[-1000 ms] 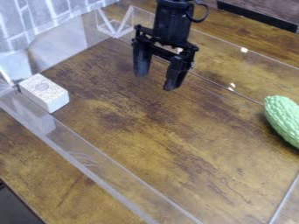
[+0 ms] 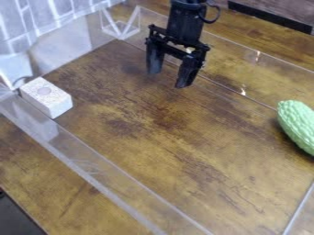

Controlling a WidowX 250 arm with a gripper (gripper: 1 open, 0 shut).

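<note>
My black gripper (image 2: 172,66) hangs at the top centre above the wooden floor of a clear-walled tray, open, with nothing visible between its fingers. A white block (image 2: 47,98) with a faint printed mark lies at the left. A green, bumpy oblong object (image 2: 297,127) lies at the right edge, partly out of frame.
Clear plastic walls (image 2: 110,179) border the wooden work area. The middle and front of the floor are bare. A pale tiled or padded surface (image 2: 37,23) is at the back left.
My gripper has moved slightly up and back, toward the top of the view. The white block and green object stay where they were.
</note>
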